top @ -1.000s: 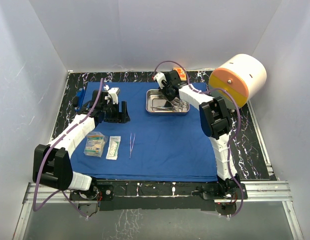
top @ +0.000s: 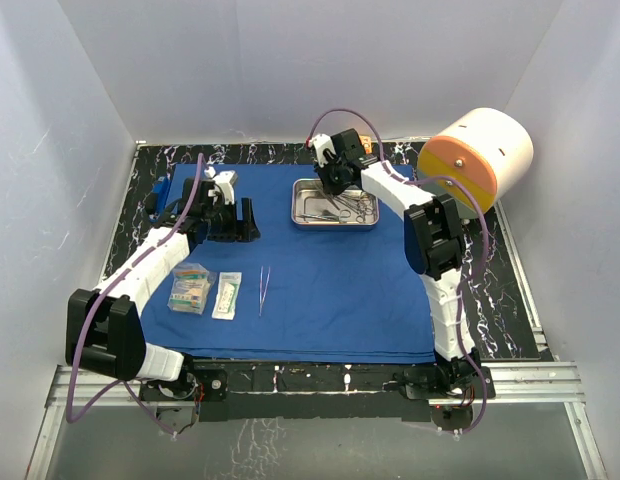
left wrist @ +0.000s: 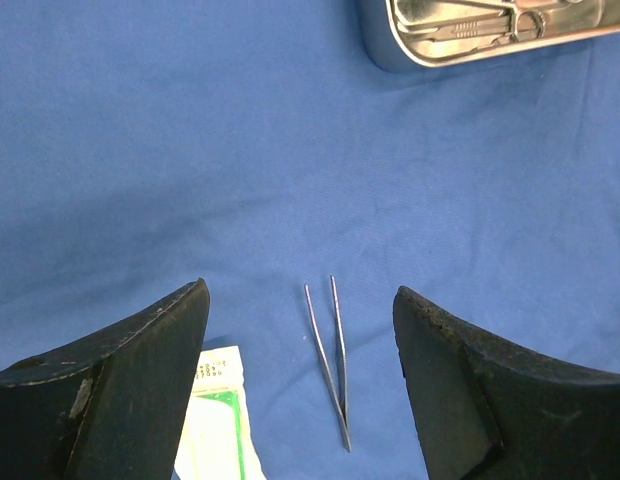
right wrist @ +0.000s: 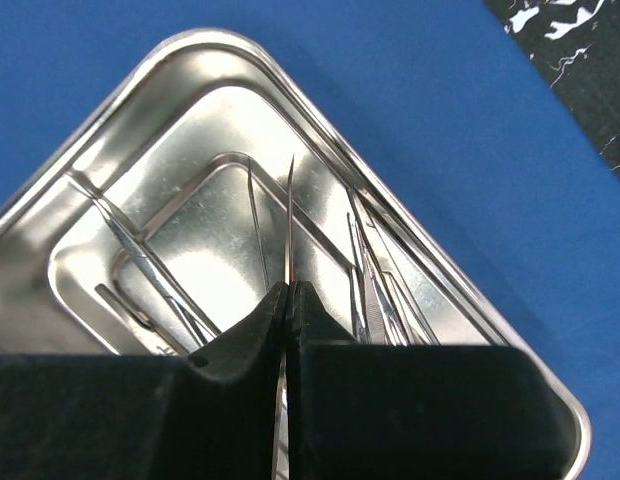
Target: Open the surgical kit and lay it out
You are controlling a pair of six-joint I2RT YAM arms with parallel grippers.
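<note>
The metal tray (top: 297, 222) stands on the blue cloth at the back centre, with several scissor-like instruments (right wrist: 150, 265) in it. Over its left half, my right gripper is shut. From the seam between its fingertips a thin pointed metal instrument (right wrist: 289, 225) sticks out, and a strip of metal shows lower between the fingers; the rest is hidden. My left gripper is open and empty above the cloth, left of the tray. Thin tweezers (left wrist: 342, 375) lie on the cloth, beside a white-and-green packet (top: 227, 295) and a clear bag of supplies (top: 191, 288).
A large white cylinder with an orange end (top: 465, 165) stands at the back right. Bare blue cloth (top: 350, 290) spreads across the centre and right front. An orange item (top: 366, 144) sits behind the tray, near the right arm.
My right gripper has shifted slightly left and toward the back over the tray. The dark patch in the tray below it has gone. My left arm has shifted very slightly toward the back.
</note>
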